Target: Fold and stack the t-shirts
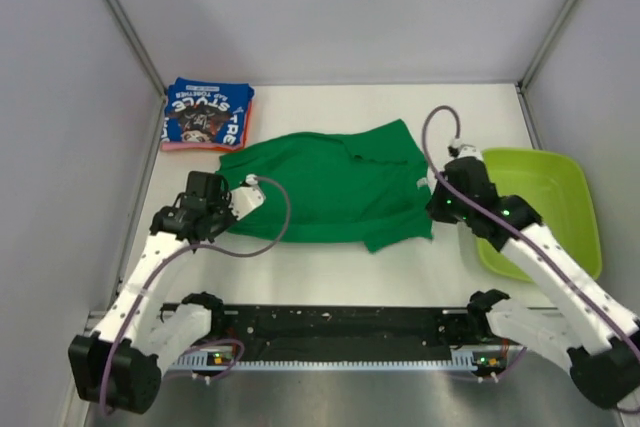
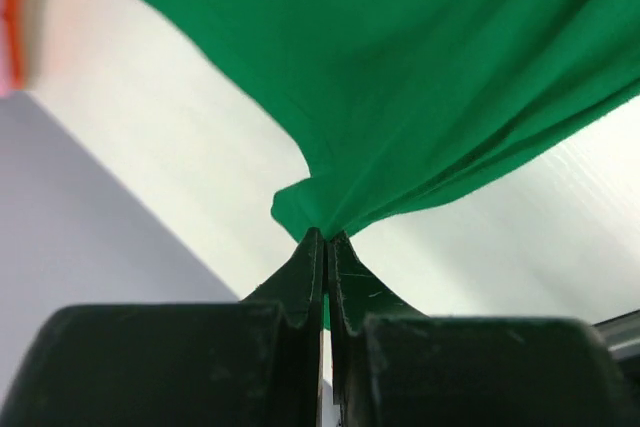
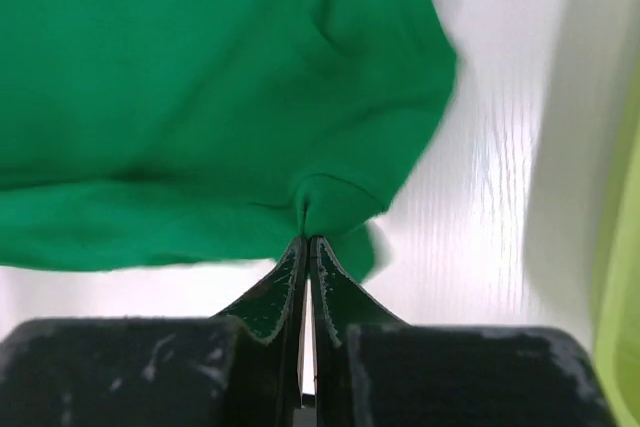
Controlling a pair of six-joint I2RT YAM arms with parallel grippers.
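A green t-shirt lies spread over the middle of the table, its near edge partly gathered. In the left wrist view my left gripper is shut on a pinched corner of the green cloth. My right gripper is likewise shut, with a bunched fold of the green shirt between its tips in the right wrist view. A small flap hangs out at the shirt's near right side. Folded t-shirts with a printed blue one on top form a stack at the back left.
An empty lime-green bin stands at the right, close to my right arm. White table shows bare in front of the shirt and also behind it. Grey walls enclose the sides and back.
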